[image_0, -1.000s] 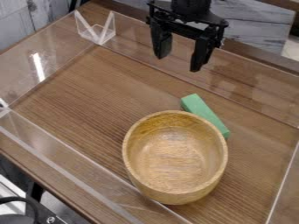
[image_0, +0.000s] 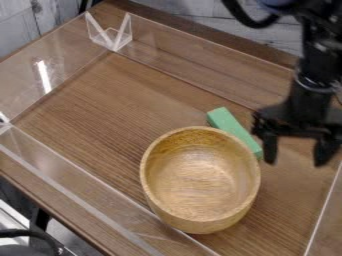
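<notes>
My gripper (image_0: 297, 148), a dark shape at the right of the camera view, is low over the table with its two dark fingers apart, open, nothing visible between them. To its left lies a green block (image_0: 234, 130), just behind a round tan bowl (image_0: 198, 205) in the lower middle. The bowl looks empty.
A clear wire-like holder (image_0: 110, 32) stands at the back left. The wooden table (image_0: 94, 110) is mostly bare on the left, with clear walls along its edges.
My gripper has come down and toward the right front, from the back middle to beside the green block. The block and bowl have not moved.
</notes>
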